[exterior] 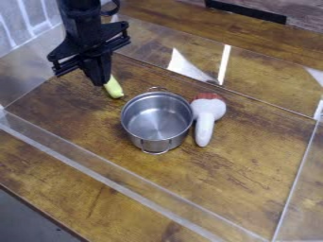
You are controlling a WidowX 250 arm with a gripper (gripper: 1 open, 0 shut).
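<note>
My black gripper (pixel 89 66) hangs over the table at the upper left, above and left of a pale yellow-green elongated object (pixel 112 89) lying on the wood. Its fingers look close together, with nothing clearly held, though the tips are small and dark. A steel pot (pixel 157 121) stands in the middle, right of the yellow-green object. A white object with a red top (pixel 207 115) lies right of the pot.
Clear panels edge the wooden table (pixel 151 189), with white patches on the far one (pixel 192 64). The front and right of the table are clear.
</note>
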